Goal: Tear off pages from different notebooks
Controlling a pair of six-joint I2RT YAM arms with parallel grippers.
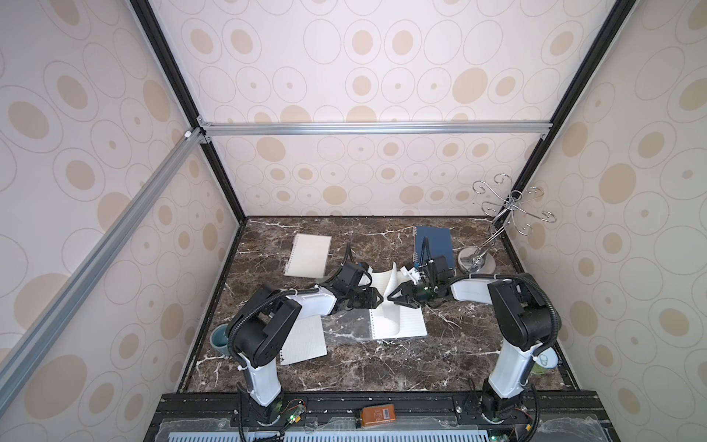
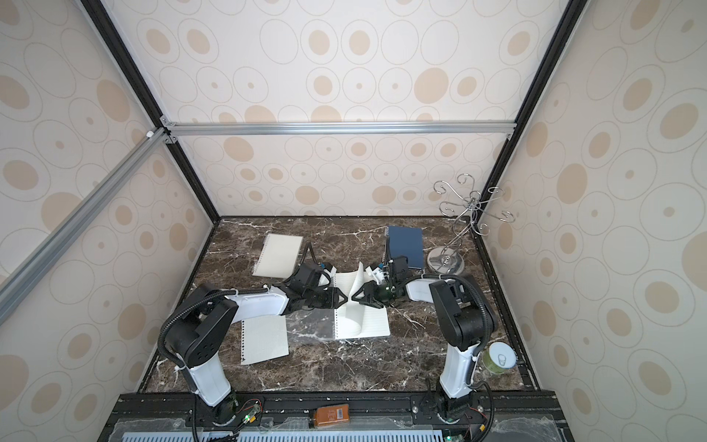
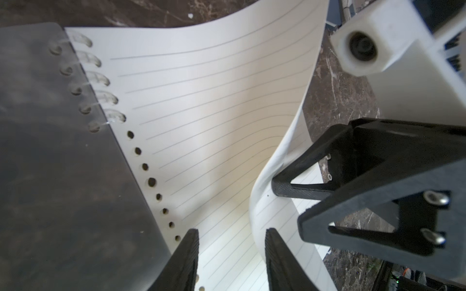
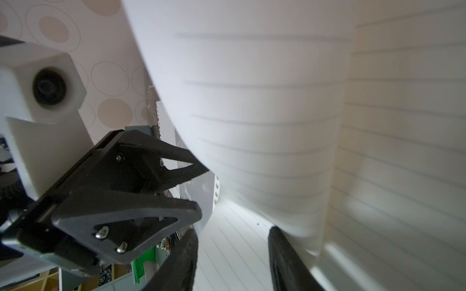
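Observation:
An open spiral notebook [image 1: 408, 324] lies at the middle of the table, with a lined page [image 3: 218, 72] curled upward. My left gripper is over it, fingers apart, near the punched holes. In the left wrist view my right gripper sits against the curled page from the right. In the right wrist view the raised page fills the upper middle, and my right gripper has its fingertips apart beside it; whether paper lies between them is unclear.
A cream notebook [image 1: 308, 255] and a blue notebook [image 1: 434, 243] lie at the back, another pad [image 1: 302, 342] at front left. A metal stand [image 1: 477, 259] is at back right, a cup [image 1: 219, 339] at left, a can [image 2: 499, 357] at front right.

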